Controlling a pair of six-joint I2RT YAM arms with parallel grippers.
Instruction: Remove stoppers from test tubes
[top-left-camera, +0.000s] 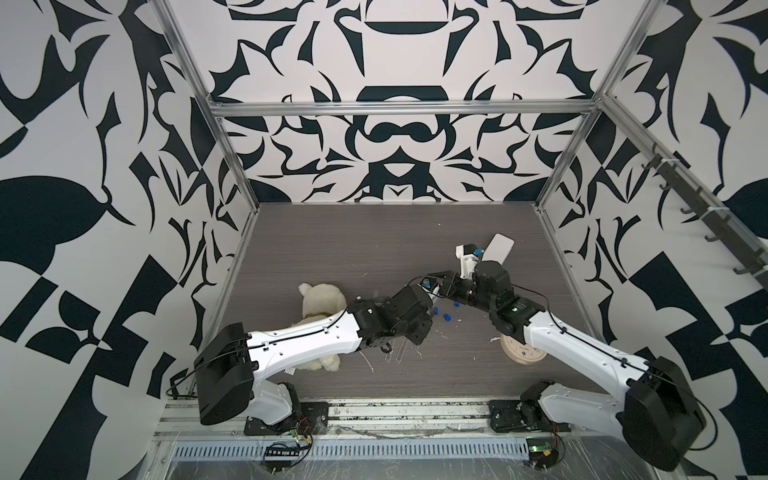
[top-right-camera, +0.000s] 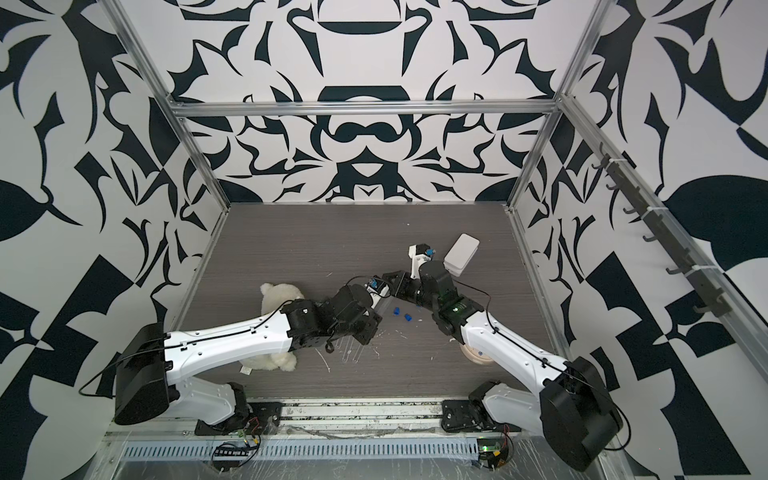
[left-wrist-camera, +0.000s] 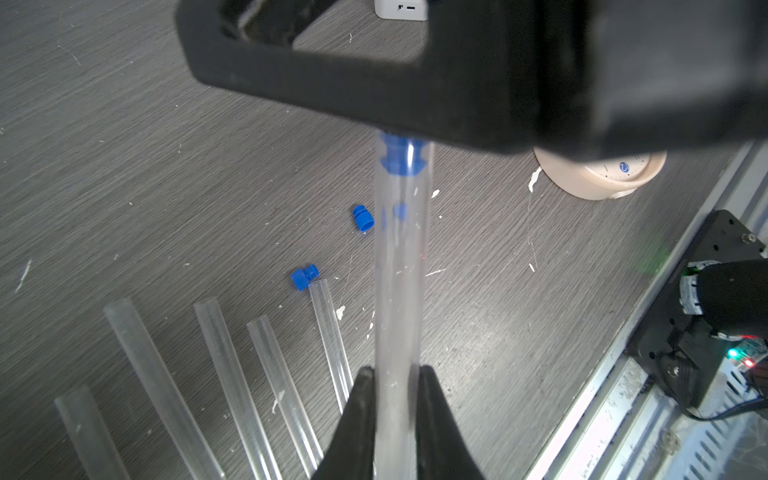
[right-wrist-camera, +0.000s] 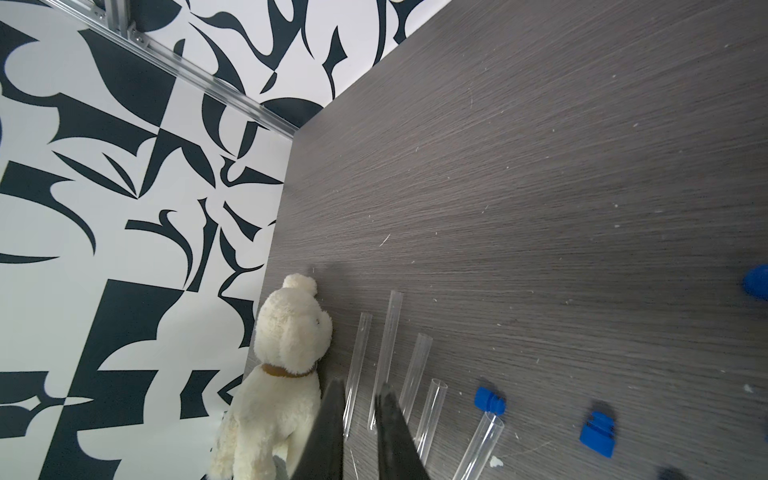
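Observation:
In the left wrist view a clear test tube stands lengthwise in the picture, my left gripper shut on it. A blue stopper sits in the tube's upper end, partly covered by the dark fingers of my right gripper. From above, the right gripper meets the left one near the middle of the table. The right wrist view shows the right gripper's fingertips a little apart; whether they grip the stopper is hidden. Several clear tubes without stoppers lie on the table, near loose blue stoppers.
A cream plush toy lies left of the loose tubes. Toward the back right are a white box and a white object with blue parts. A round beige item lies under the right arm. The back left table is clear.

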